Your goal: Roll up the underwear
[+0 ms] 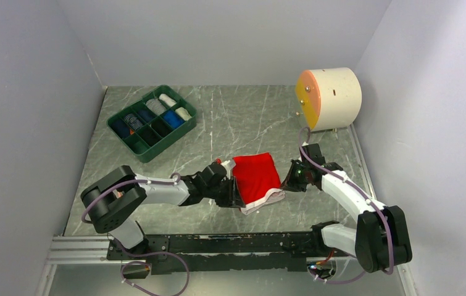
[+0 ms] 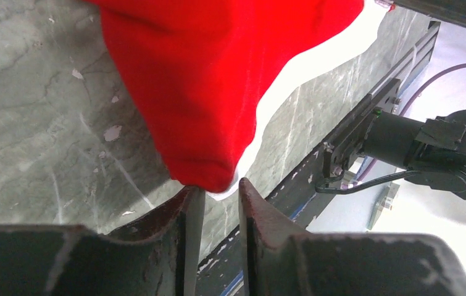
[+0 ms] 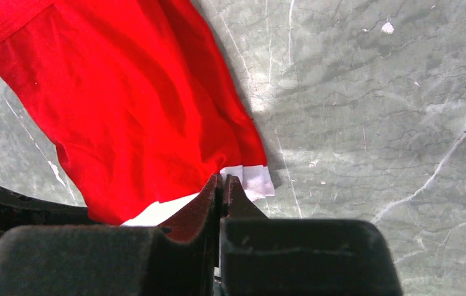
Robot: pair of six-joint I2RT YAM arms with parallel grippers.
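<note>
The red underwear (image 1: 253,172) lies on the table with its white band (image 2: 307,61) folded at the front edge. My left gripper (image 1: 236,202) is at the band's front left corner; in the left wrist view its fingertips (image 2: 247,188) stand a little apart, at the red and white corner. My right gripper is shut on the white band at the right corner, as the right wrist view shows.
A green divided box (image 1: 174,131) with rolled cloths is at the back left. A cream cylindrical cabinet (image 1: 335,98) stands at the back right. The table's back middle is clear.
</note>
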